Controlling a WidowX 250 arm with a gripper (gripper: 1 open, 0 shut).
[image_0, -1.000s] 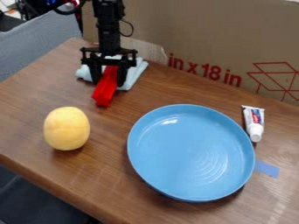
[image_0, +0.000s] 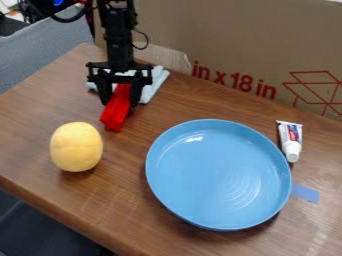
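My black gripper (image_0: 118, 82) is at the back left of the table, low over a red object (image_0: 116, 110) and shut on it. The red object is long and slants toward the front of the table; its far end is hidden by the fingers. A pale, light-blue cloth (image_0: 150, 86) lies beneath and behind the gripper, partly covered by it.
A yellow round object (image_0: 76, 147) sits front left. A blue plate (image_0: 218, 174) fills the front right, with a toothpaste tube (image_0: 291, 141) beside it. A cardboard box (image_0: 234, 45) stands along the back. The wooden table (image_0: 127, 200) is bare at front and left except for the yellow object and the plate.
My gripper and the red object have shifted slightly to the left and a little toward the front. The plate, yellow object and tube are unmoved.
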